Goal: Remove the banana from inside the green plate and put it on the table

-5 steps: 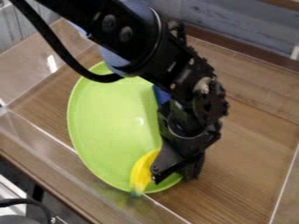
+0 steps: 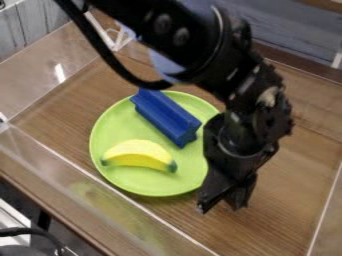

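A yellow banana (image 2: 139,154) with a greenish tip lies in the lower left part of the green plate (image 2: 118,126), fully inside its rim. My black gripper (image 2: 223,206) is low over the table at the plate's right edge, apart from the banana. Its fingers look closed together, and no banana is between them. The arm covers part of the plate's right rim.
A blue block (image 2: 166,117) lies on the plate, behind the banana. Bare wooden table (image 2: 287,208) stretches to the right of the gripper. Clear low walls (image 2: 100,204) border the table in front and at the left.
One second ago the banana was at the gripper's fingers by the plate's near rim. Now it lies farther left on the plate, away from them. The plate has shifted, and the gripper has moved right.
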